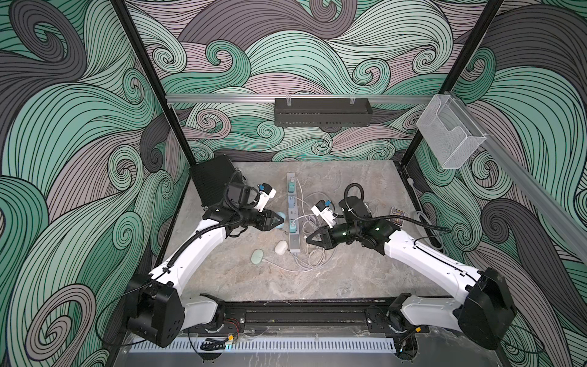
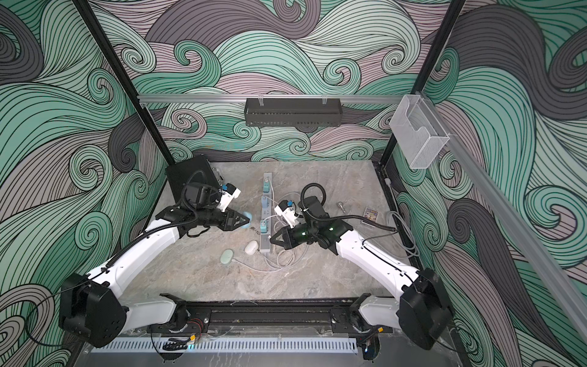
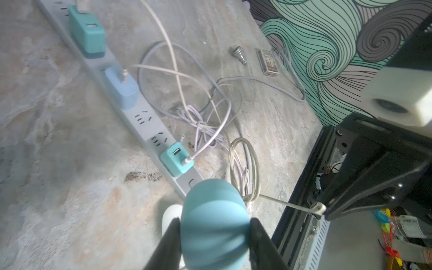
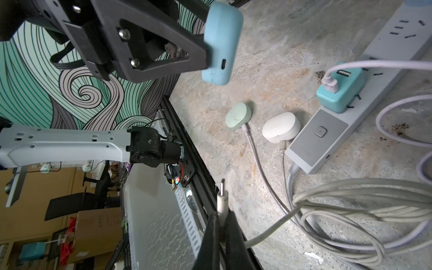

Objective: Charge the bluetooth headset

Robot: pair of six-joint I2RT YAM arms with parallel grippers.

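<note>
A light-blue headset case (image 3: 215, 229) sits between the fingers of my left gripper (image 1: 276, 220), which is shut on it and holds it above the table. In the right wrist view, the small dark charging port of the case (image 4: 223, 64) faces my right side. My right gripper is shut on a white cable plug (image 4: 222, 202), its metal tip pointing up and bare. Plug and case are apart, the plug lower and nearer the viewer there. The pale cable (image 3: 288, 205) runs from the plug to a coil on the table.
A white power strip (image 1: 294, 244) with several plugged-in adapters runs between the arms. Left of it lie a white oval case (image 4: 281, 127) and a green one with a cable plugged in. Coiled cables (image 4: 360, 202) lie right of the strip. The table's left front corner is clear.
</note>
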